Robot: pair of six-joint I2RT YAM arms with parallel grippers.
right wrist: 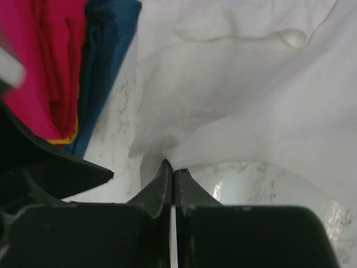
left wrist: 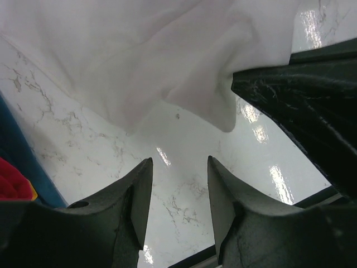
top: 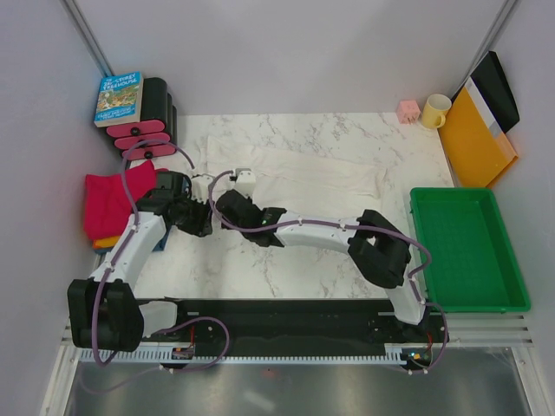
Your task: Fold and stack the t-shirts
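Note:
A white t-shirt (top: 299, 173) lies spread over the marble table. Its near left part is drawn up to my right gripper, whose fingertips are pressed together on a pinch of the cloth. Below those tips a small flap of the shirt (left wrist: 209, 109) hangs down. Close by on the left, my left gripper stands open over bare table, its fingers apart and empty. Folded shirts are stacked at the left: a red one (top: 108, 204) on top, with yellow and blue (right wrist: 111, 39) beneath.
Behind the stack stand dark boxes (top: 156, 108) topped by a book (top: 119, 97). An empty green bin (top: 468, 251) sits at the right. A yellow mug (top: 435, 111) and a pink block (top: 408, 111) are at the back right.

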